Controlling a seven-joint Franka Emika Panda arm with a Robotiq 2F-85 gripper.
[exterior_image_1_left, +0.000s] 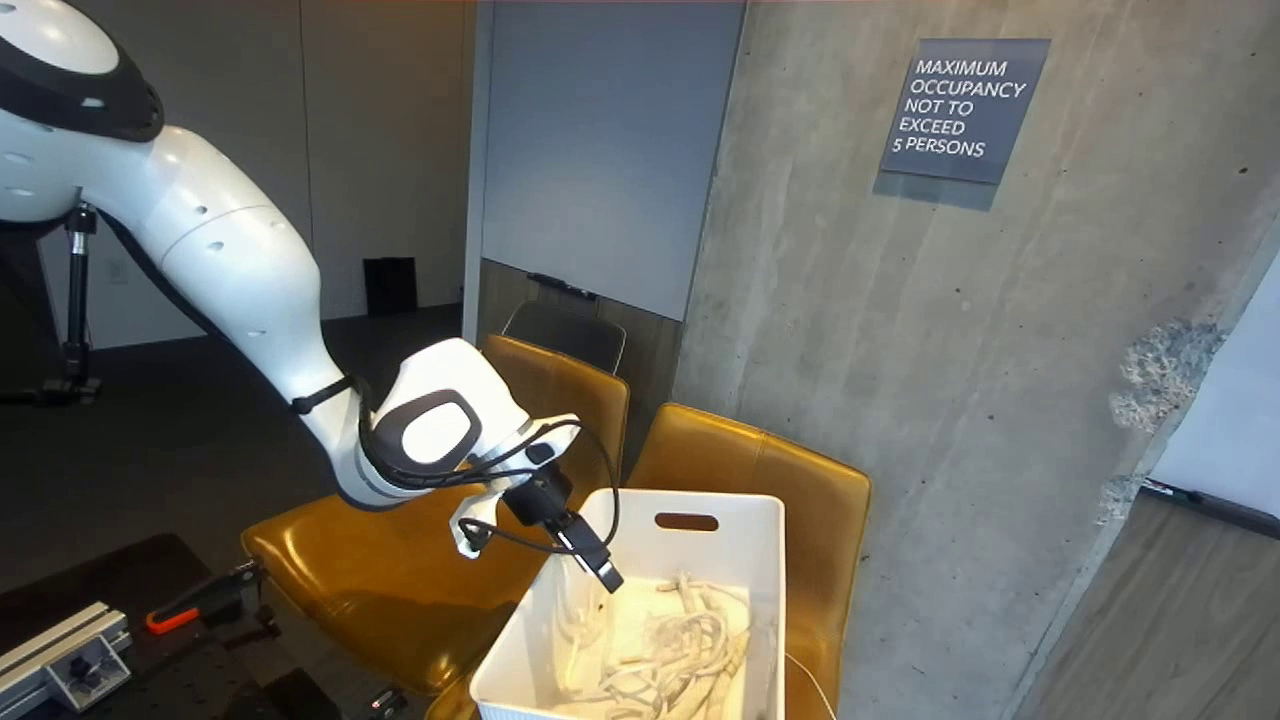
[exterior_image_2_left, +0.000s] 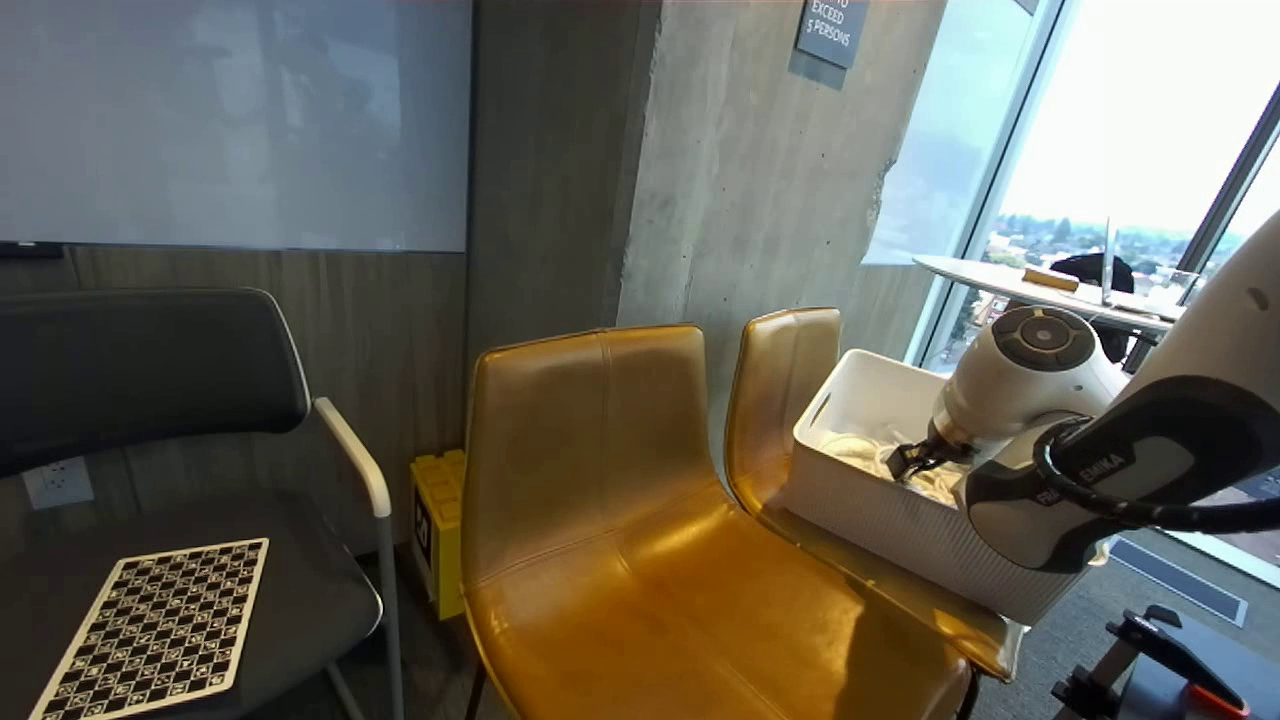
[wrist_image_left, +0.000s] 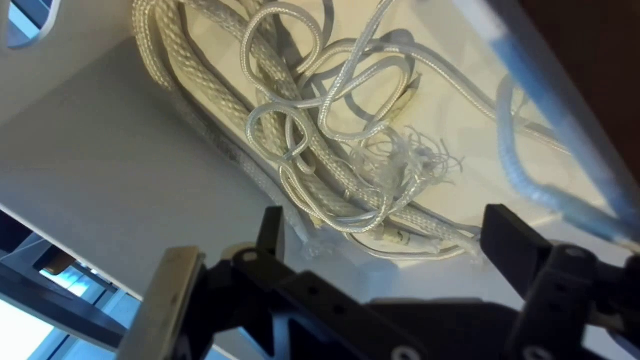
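Note:
A white bin stands on a tan chair, with off-white ropes piled on its floor. My gripper reaches down inside the bin, near its left wall in exterior view 1. In the wrist view the gripper is open, its two black fingers wide apart. Thick braided ropes and a thin looped cord lie beyond the fingertips, with a frayed tuft among them. No rope is visibly held. Contact between the fingers and the bin wall cannot be told.
A second tan chair stands beside the bin's chair. Behind them rises a concrete wall. In the wrist view, one pale rope lies close to the bin's right rim. An orange-tipped clamp sits at lower left.

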